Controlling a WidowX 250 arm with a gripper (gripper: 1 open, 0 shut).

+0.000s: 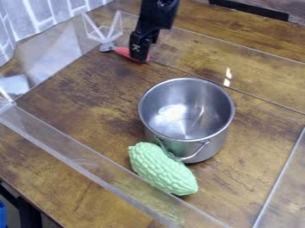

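The black gripper (144,46) is at the top middle, low over a red object (124,52) that lies on the wooden surface. Whether its fingers are open or shut on that object is hard to make out. A steel pot (186,116) stands right of centre, with a pale green bumpy vegetable (162,169) lying just in front of it.
Clear plastic walls (89,165) border the wooden surface (71,102). A small whitish item (105,36) sits at the upper left beside the red object. The left middle and the upper right are clear.
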